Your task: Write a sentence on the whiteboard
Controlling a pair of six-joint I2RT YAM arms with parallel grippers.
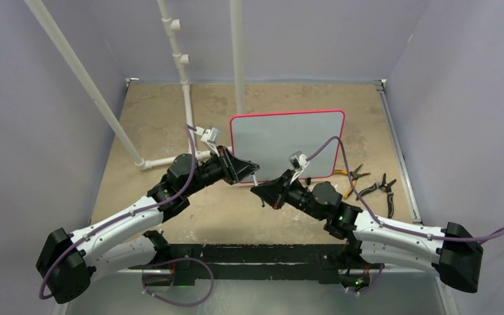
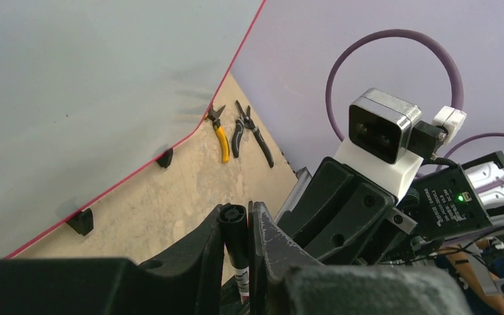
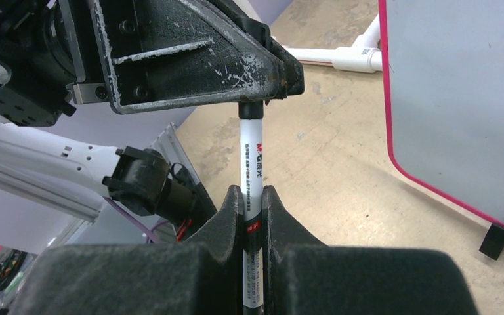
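Note:
A white marker (image 3: 251, 157) with black ends stands roughly upright between my two grippers, in front of the whiteboard. My left gripper (image 1: 256, 167) is shut on its upper black end (image 2: 235, 230), and that end shows between the fingers in the left wrist view. Lower down, around the middle of the barrel, my right gripper is shut on it too. The red-edged whiteboard (image 1: 287, 141) leans behind both grippers, with no writing that I can make out. Whether the marker's tip is bare or capped is hidden.
Yellow-handled pliers (image 1: 351, 180) and black-handled pliers (image 1: 386, 187) lie right of the board. White pipes (image 1: 238, 59) rise behind and left of it. Black feet (image 2: 81, 222) support the board's lower edge. The table's front middle (image 1: 236, 226) is clear.

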